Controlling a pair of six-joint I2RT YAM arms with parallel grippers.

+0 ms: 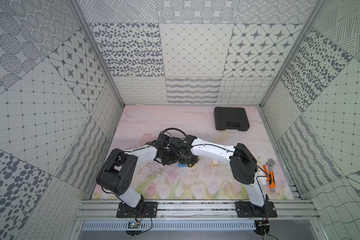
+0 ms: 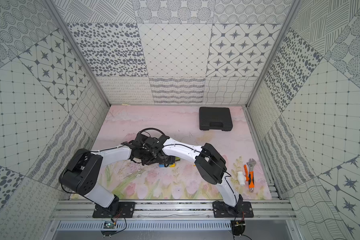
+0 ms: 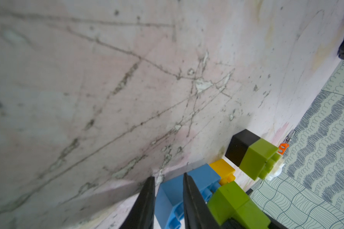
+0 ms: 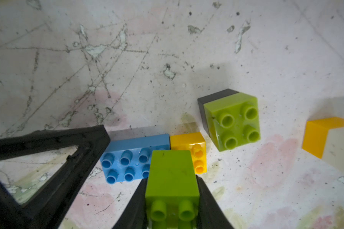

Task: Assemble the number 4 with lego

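Note:
My right gripper is shut on a green brick (image 4: pixel 171 173), held over a blue brick (image 4: pixel 126 160) and a yellow brick (image 4: pixel 188 152) that lie side by side on the table. Just right of them stands a green-and-black brick (image 4: pixel 232 120). In the left wrist view my left gripper's dark fingers, partly cut off at the bottom edge, show only in part; the blue brick (image 3: pixel 189 175) and green brick (image 3: pixel 229 202) are at the bottom. In both top views the two grippers crowd together over the bricks, hiding most of them.
A yellow-and-white brick (image 4: pixel 328 141) lies farther right. A black case (image 1: pixel 231 118) sits at the back right. Tools (image 2: pixel 250 176) and a white object (image 2: pixel 240 178) lie at the right front. The back left of the table is clear.

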